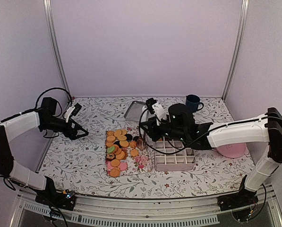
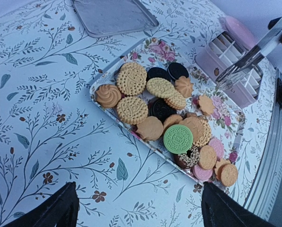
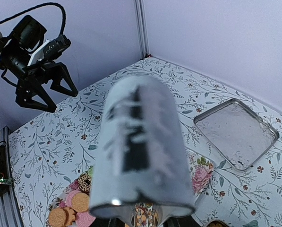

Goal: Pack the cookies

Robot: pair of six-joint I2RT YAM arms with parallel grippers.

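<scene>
Assorted cookies [image 1: 116,150] lie on a floral tray [image 1: 135,171]; beige, black, pink and green ones show close up in the left wrist view. A pale pink compartment box [image 1: 175,167] stands at the tray's right. My right gripper [image 1: 152,130] is shut on metal tongs [image 2: 242,64], their lower ends above the tray's right part, near the box. Whether a cookie sits between the tong tips is hard to make out. In the right wrist view the blurred tongs [image 3: 141,156] cover much of the scene. My left gripper hangs open and empty, left of the tray.
An empty grey metal tray [image 1: 133,111] lies behind the cookies. A dark blue mug [image 1: 193,102] stands at the back right, and a pink plate [image 1: 232,150] lies right of the box. Bare patterned tablecloth [image 1: 74,161] is free on the left.
</scene>
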